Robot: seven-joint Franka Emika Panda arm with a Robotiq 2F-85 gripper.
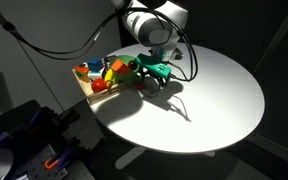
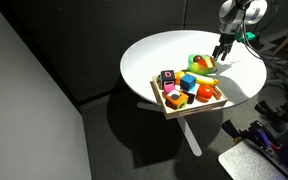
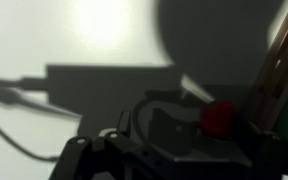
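Note:
A small red object (image 1: 140,86) lies on the white table just outside the wooden tray. In the wrist view the red object (image 3: 216,120) shows in shadow, nearer the right finger than the left. My gripper is open, its dark fingers along the lower edge of that view, and I see nothing gripped. From the first exterior view, the gripper (image 1: 148,80) hangs low over the table close by the red object; the exact gap is hard to tell. The second exterior view has the gripper (image 2: 221,54) beyond the green bowl (image 2: 191,69).
Beside the bowl stands a wooden tray (image 2: 189,110) crowded with toy food and coloured blocks. An orange piece (image 1: 120,66) sits at the bowl. The white round table (image 1: 219,90) is clear on its other side.

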